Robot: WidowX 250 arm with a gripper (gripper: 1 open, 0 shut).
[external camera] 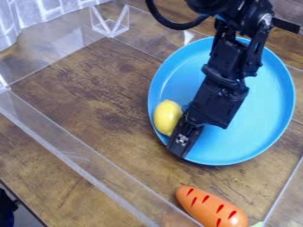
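A black gripper (pixel 185 138) reaches down from the top right into a blue plate (pixel 260 115). Its fingertips are low in the plate's left part, right beside a yellow oval object (pixel 167 116), which sits against the plate's left side. The gripper looks shut; whether anything is between its fingertips is hard to see, and the yellow object appears to lie beside them.
An orange toy carrot (pixel 211 207) lies on the wooden table (pixel 83 89) below the plate. Clear plastic strips run along the left and lower left. The wooden surface left of the plate is bare.
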